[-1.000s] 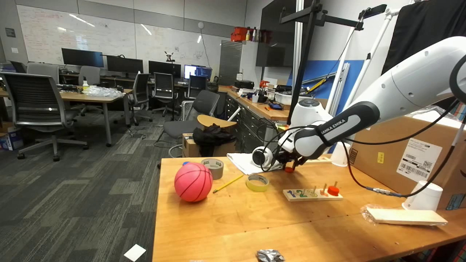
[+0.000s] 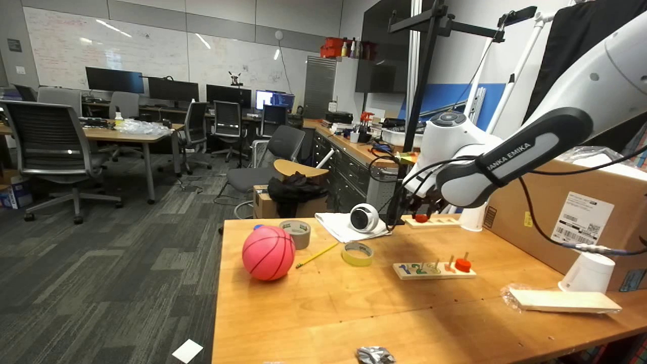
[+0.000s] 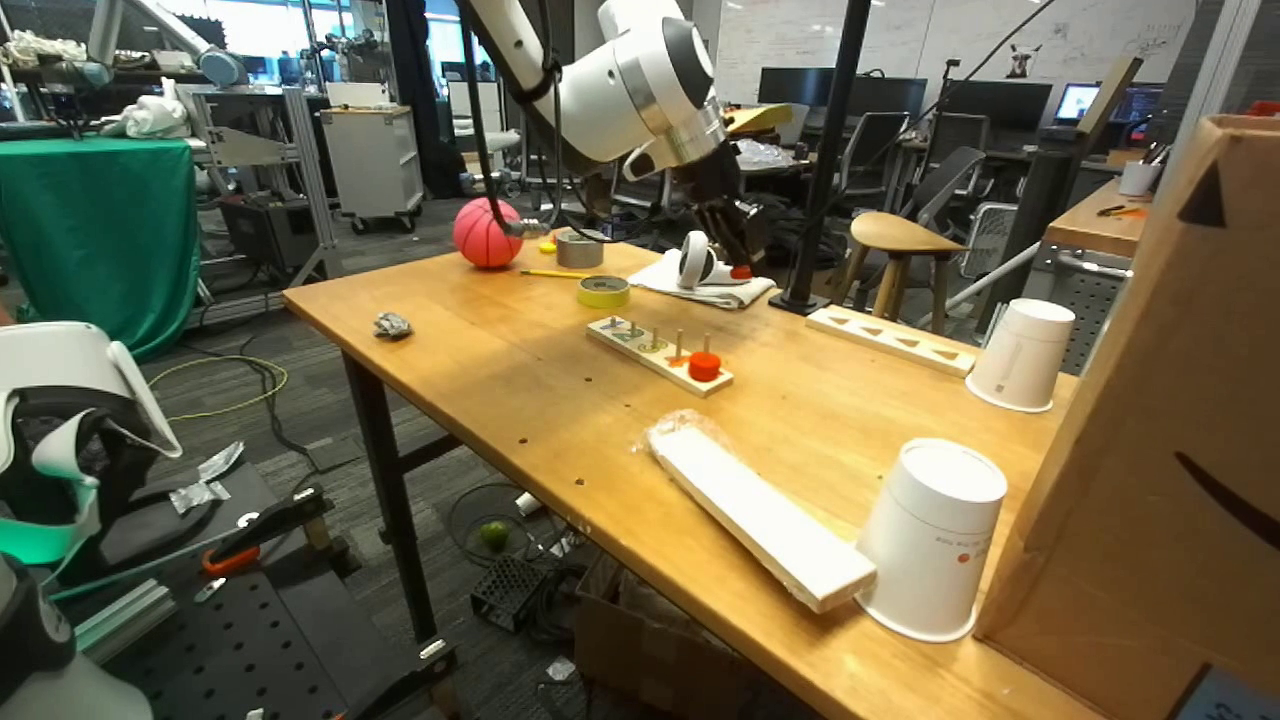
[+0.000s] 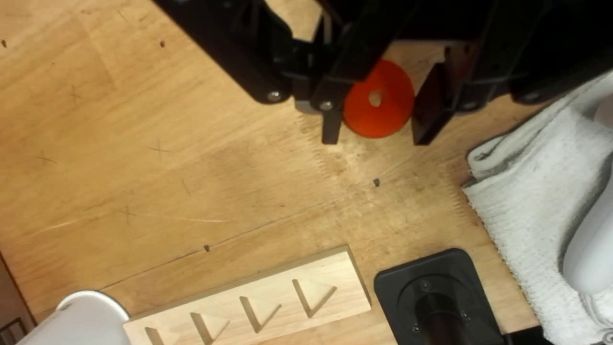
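A red disc (image 4: 388, 115) with a small hole sits between the fingers of my gripper, which is shut on it. In exterior view 2 the gripper (image 3: 746, 258) hangs over the table with the red disc (image 3: 741, 272) at its tip. The pegged number board (image 3: 642, 341) lies mid-table, with another red ring (image 3: 704, 366) around a peg at its near end; its other pegs look bare. Exterior view 1 shows the same number board (image 2: 418, 273) below and in front of the gripper, with that red ring (image 2: 462, 265) at its right end.
The wooden board with triangular recesses (image 4: 253, 296) and a black stand base (image 4: 439, 293) lie near the gripper. A headset on a white towel (image 4: 505, 207) is at the side. White cups (image 3: 933, 528), a wrapped board (image 3: 756, 510), tape (image 2: 358, 255) and a pink ball (image 2: 268, 253) occupy the table.
The gripper has risen from the table and shifted slightly right in exterior view 1, and the red disc has come up with it. The number board and its ring have stayed put.
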